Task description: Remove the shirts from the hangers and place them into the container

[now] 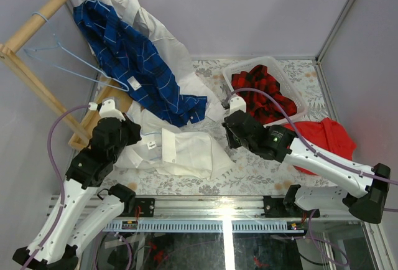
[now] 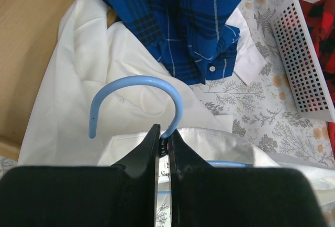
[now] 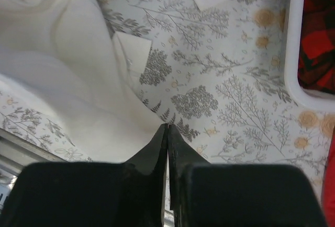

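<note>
The white shirt (image 1: 199,155) lies spread on the table, part of it reaching under my left gripper (image 1: 138,137). In the left wrist view that gripper is shut on the hook of a light blue hanger (image 2: 137,80). Below the hook, the hanger's bar (image 2: 227,163) runs inside the shirt's collar (image 2: 199,135), where a white label shows. My right gripper (image 1: 230,139) is near the shirt's right end. In the right wrist view it (image 3: 166,127) is shut with nothing seen between its tips, over the edge of the white cloth (image 3: 99,106).
A wooden rack (image 1: 37,18) at left carries an empty hanger (image 1: 74,58), a blue plaid shirt (image 1: 134,58) and another white garment (image 1: 168,43). A white basket (image 1: 297,89) holds red-black plaid cloth (image 1: 267,86); red cloth (image 1: 329,139) lies beside it.
</note>
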